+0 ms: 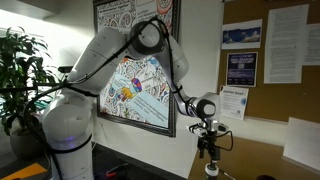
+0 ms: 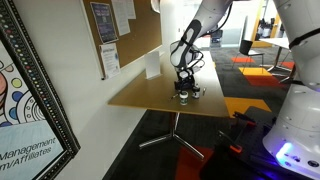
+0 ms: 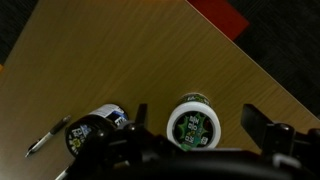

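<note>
Below my open gripper in the wrist view stands a white container (image 3: 191,100) with a dark, green-lettered round top, its face visible between the two spread fingers. Left of it lies a dark bottle or jar (image 3: 90,125) with a label, outside the fingers. From the first exterior view, the gripper (image 1: 210,152) points down just above the white container (image 1: 211,170). In the second exterior view the gripper hangs over the table with a white container (image 2: 183,98) near it. Nothing is held.
A pen (image 3: 48,138) lies at the left of the wooden table (image 3: 110,50). A red patch (image 3: 222,15) shows beyond the table's edge. In the second exterior view, the table's near-left part (image 2: 140,97) is clear. A white cylinder (image 1: 300,140) stands at the right.
</note>
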